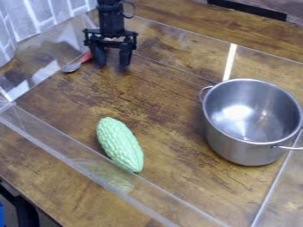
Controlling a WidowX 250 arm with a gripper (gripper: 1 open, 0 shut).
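Note:
The black gripper (112, 51) is at the top left, low over the wooden table at the back. Just left of it lies a utensil (73, 64), like a spoon with a reddish handle, partly hidden by the gripper. The two fingers point down with a gap between them, so they look open. A pale green vegetable (119, 142), like a bitter melon, lies in the lower middle. A steel pot (243, 129) with side handles stands on the right.
Clear low walls border the wooden work surface (154, 93), with a patterned cloth (24, 22) at the top left. The middle of the surface is clear.

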